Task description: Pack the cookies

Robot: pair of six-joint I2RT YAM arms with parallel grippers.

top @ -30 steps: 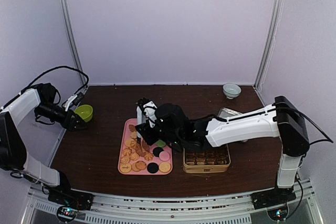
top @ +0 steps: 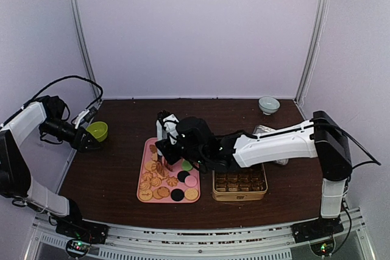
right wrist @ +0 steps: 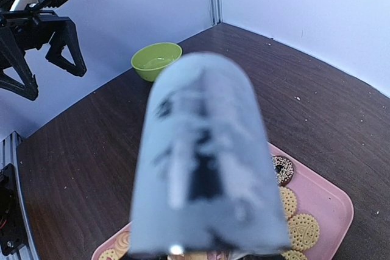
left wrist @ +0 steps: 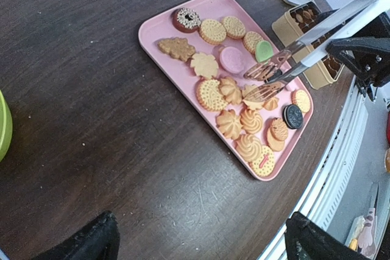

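My right gripper (top: pixel 166 140) is shut on metal tongs (left wrist: pixel 341 22), which point down over the pink tray (left wrist: pixel 163 63). In the left wrist view the slotted tong tips stand apart, low among the cookies. A pale flower-shaped cookie (left wrist: pixel 253 97) lies by the lower tip; whether any cookie is gripped, I cannot tell. The tray carries several cookies, including a black one (left wrist: pixel 293 116), a pink one (left wrist: pixel 232 59) and a green one (left wrist: pixel 264 51). Right of the tray sits a tan compartment box (top: pixel 239 196). My left gripper is open and empty, off at the left.
A green bowl (top: pixel 97 130) stands near the left gripper. At the back right is a white bowl (top: pixel 269 105). A clear tray (top: pixel 263 129), partly behind the right arm, lies beyond the box. Table room is free behind the pink tray.
The right arm and tongs have shifted slightly left and toward the back in the top view. The left arm, tray and box look unmoved.
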